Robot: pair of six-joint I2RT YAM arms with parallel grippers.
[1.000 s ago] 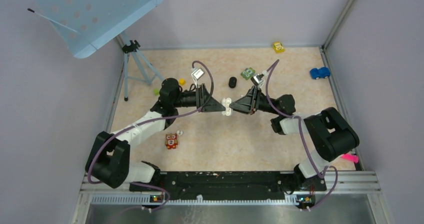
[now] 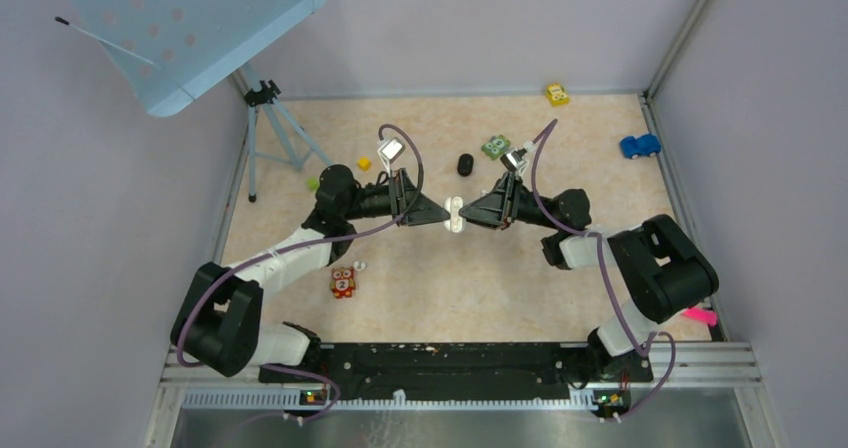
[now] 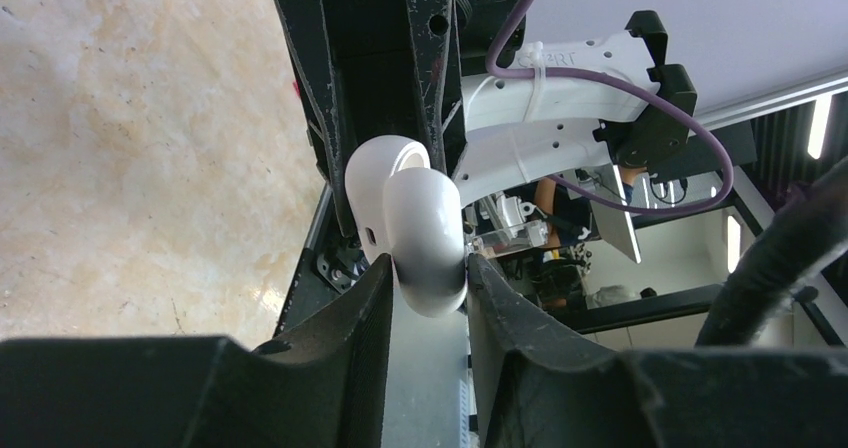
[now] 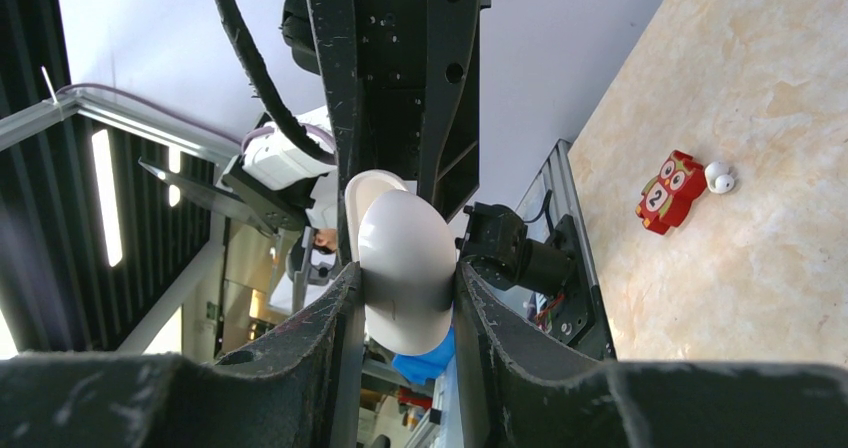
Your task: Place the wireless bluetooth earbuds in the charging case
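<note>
Between the two arms, above the table, the white charging case (image 2: 457,223) is held up and appears opened into two halves. My right gripper is shut on one rounded white half, pinched between its fingertips. The fingers of my left gripper stand on both sides of the other half, touching or very nearly so; whether they grip it is unclear. The inside of the case is too small to make out. Two small white earbuds (image 4: 719,177) appear to lie together on the table, beside the red owl block (image 4: 670,192).
Towards the back lie a black oval object (image 2: 465,165), a green block (image 2: 495,147) and a yellow toy car (image 2: 557,94). A blue toy car (image 2: 640,146) is at the right, a light-blue tripod (image 2: 280,128) at the back left. The front middle of the table is bare.
The left arm has shifted very slightly, its wrist a touch lower and to the left. The right arm and the case look almost the same.
</note>
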